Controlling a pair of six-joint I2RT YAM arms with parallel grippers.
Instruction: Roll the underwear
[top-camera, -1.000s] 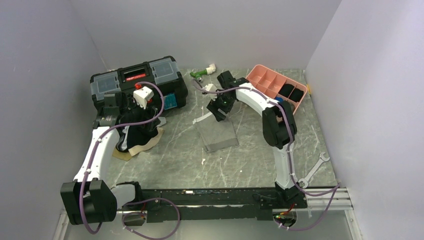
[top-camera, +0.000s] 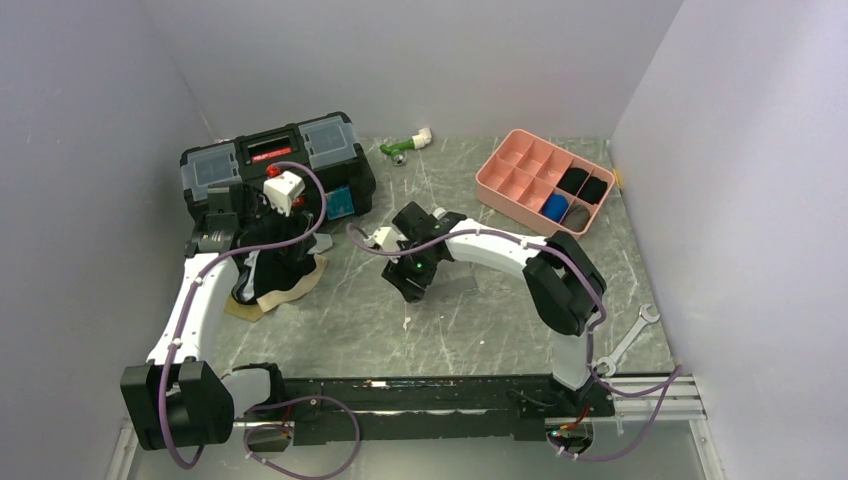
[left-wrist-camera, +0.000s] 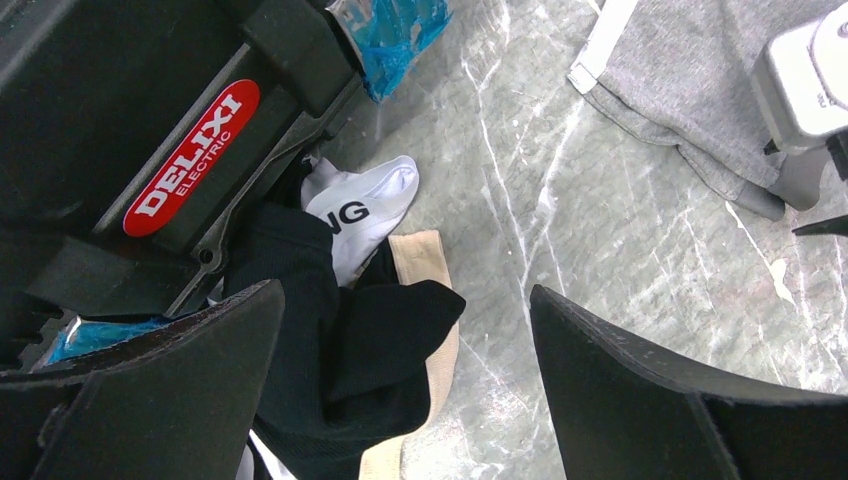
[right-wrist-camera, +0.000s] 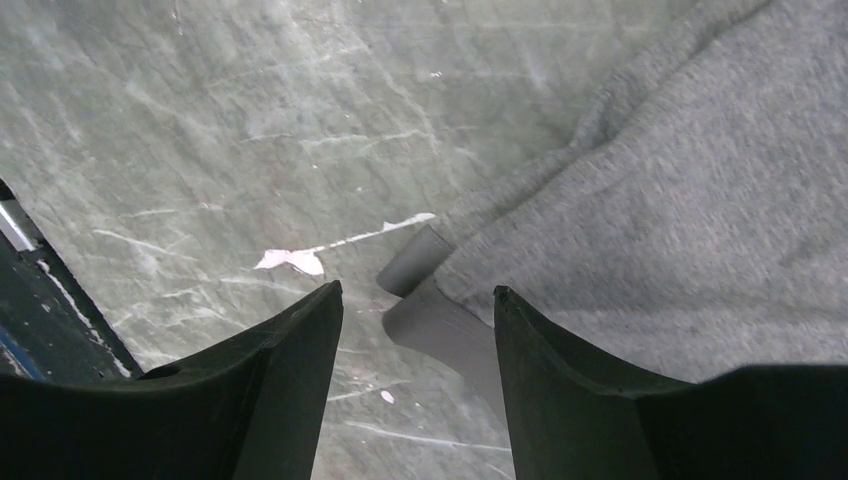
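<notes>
The grey underwear (right-wrist-camera: 690, 230) lies flat on the marble table; its smooth, darker waistband corner (right-wrist-camera: 440, 330) shows between the fingers of my right gripper. That gripper is part open, low over the corner, and not closed on the cloth. In the top view the right arm covers much of the underwear (top-camera: 457, 286). The left wrist view shows the underwear (left-wrist-camera: 690, 70) at upper right, with a pale strip on it. My left gripper stands open above a heap of clothes, its fingers wide apart.
Black, white and beige garments (left-wrist-camera: 350, 370) lie heaped beside the black toolbox (top-camera: 280, 165). A pink divided box (top-camera: 500, 187) with several rolled items stands at back right. A wrench (top-camera: 628, 340) lies at right. Front-centre table is clear.
My right gripper has moved towards the front and left, from the underwear's far edge to its near left corner. The left arm has stayed still.
</notes>
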